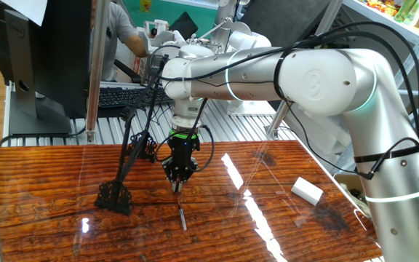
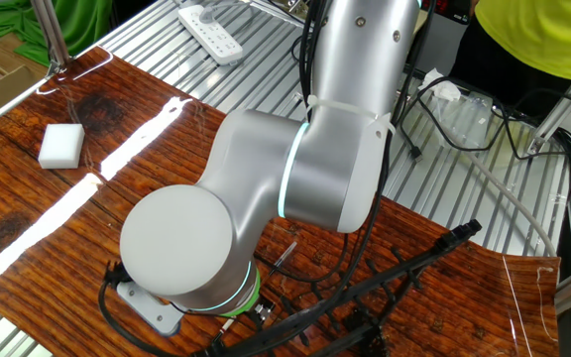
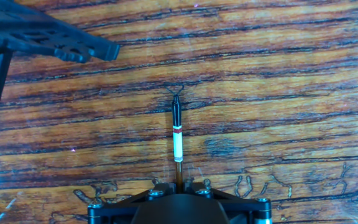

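Observation:
A thin pen (image 3: pixel 178 144), with a black tip end, a white band and a dark red ring, lies on the glossy wooden table. Its rear part passes between the fingers of my gripper, and its far end points away from the gripper. In exterior view 1 the gripper (image 1: pixel 177 189) points straight down, its fingertips close together low over the tabletop, and the pen (image 1: pixel 182 218) sticks out toward the front. The fingers appear shut on the pen's rear part, though the contact itself is hidden. In exterior view 2 the arm covers most of the gripper.
A black stand-like frame (image 1: pixel 113 196) is close by on the gripper's left in exterior view 1. A white block (image 1: pixel 307 191) rests at the right of the table, which is otherwise largely clear. A monitor (image 1: pixel 38 62) and a keyboard (image 1: pixel 133 97) stand behind.

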